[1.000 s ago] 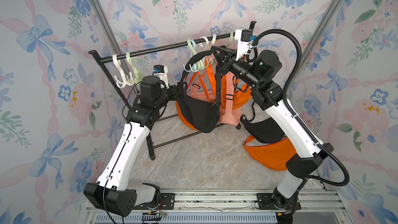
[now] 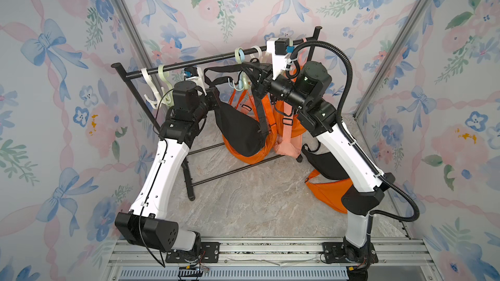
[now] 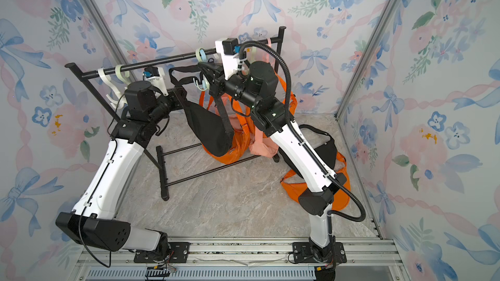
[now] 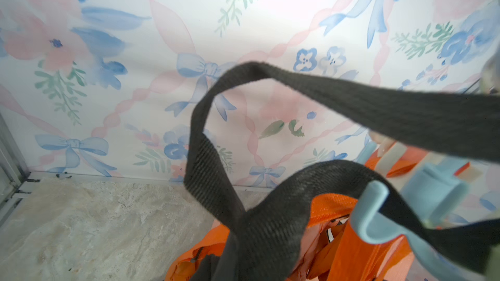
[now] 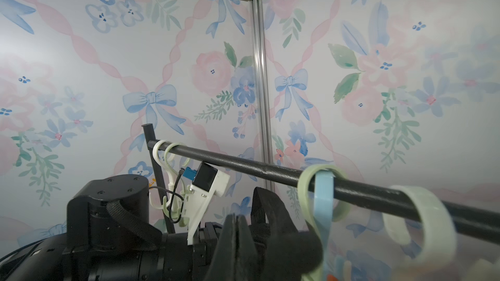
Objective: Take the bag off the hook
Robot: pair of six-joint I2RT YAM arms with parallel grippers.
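The black bag point(image 2: 234, 127) hangs below the rack's middle, its straps looped high near the light blue and green hooks point(image 2: 242, 83). My left gripper point(image 2: 211, 93) is shut on the bag's strap; in the left wrist view the strap point(image 4: 312, 88) rises in a loop, with its lower band by the blue hook point(image 4: 375, 213). My right gripper point(image 2: 250, 70) is shut beside the middle hooks; whether the strap still rests on a hook or on that gripper is unclear.
The black rail point(image 2: 187, 62) carries several other hooks. Orange and pink bags point(image 2: 289, 140) hang behind and to the right. More bags point(image 2: 325, 195) lie on the floor at right. The front floor is clear.
My left gripper has risen and moved left, drawing the strap and bag up and leftward. My right gripper has shifted left, toward the middle hooks.
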